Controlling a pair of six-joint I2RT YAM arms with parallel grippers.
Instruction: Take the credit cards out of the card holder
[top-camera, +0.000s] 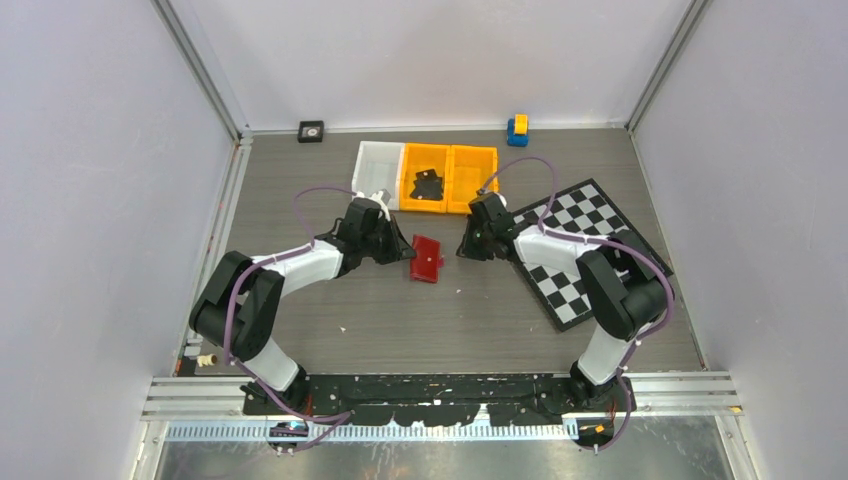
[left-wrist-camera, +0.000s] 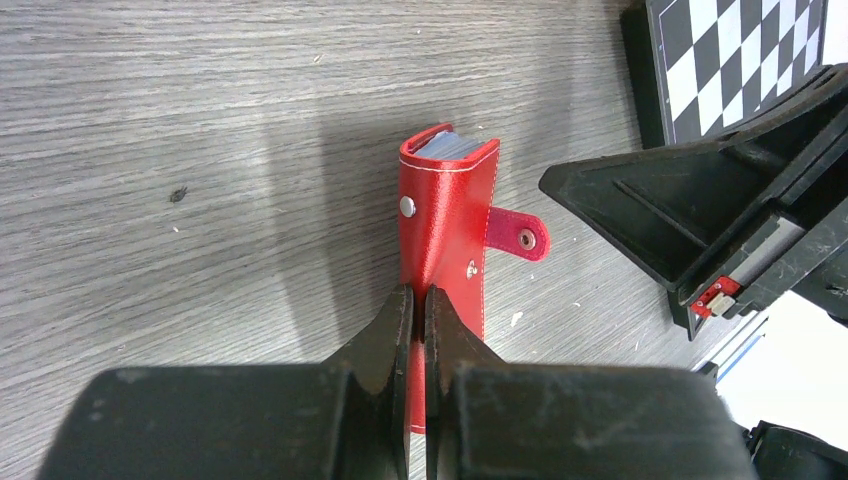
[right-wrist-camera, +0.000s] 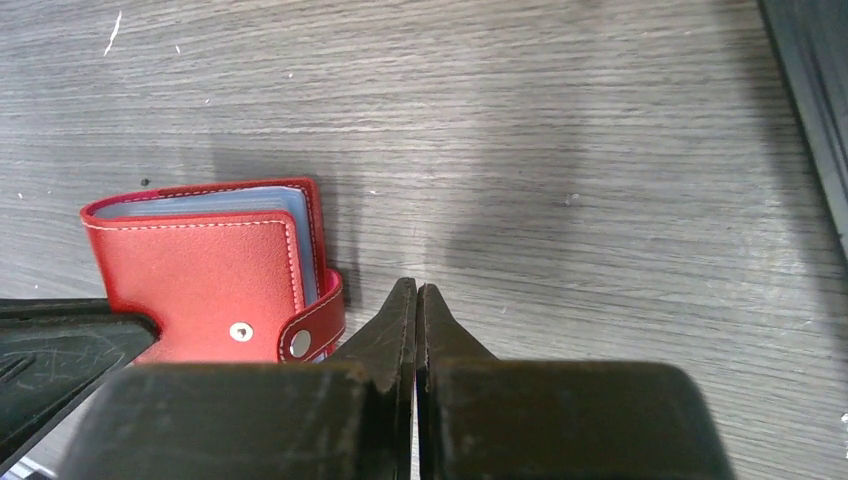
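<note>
The red card holder (top-camera: 426, 259) is held by my left gripper, which is shut on its left edge. Its strap (left-wrist-camera: 517, 233) sticks out to the right, unsnapped. Clear-edged sleeves (left-wrist-camera: 450, 146) show in the holder's open top; whether cards fill them I cannot tell. In the right wrist view the holder's red cover (right-wrist-camera: 195, 270) faces me, with the strap's snap curling toward me. My right gripper is shut, nothing between its fingers. It stands just right of the strap, with a gap between them.
A white and yellow tray (top-camera: 449, 150) stands behind, dark pieces (top-camera: 427, 185) in its middle compartment. The checkered board (top-camera: 572, 290) lies to the right, under the right arm. Free table (top-camera: 400, 335) stretches in front of the holder.
</note>
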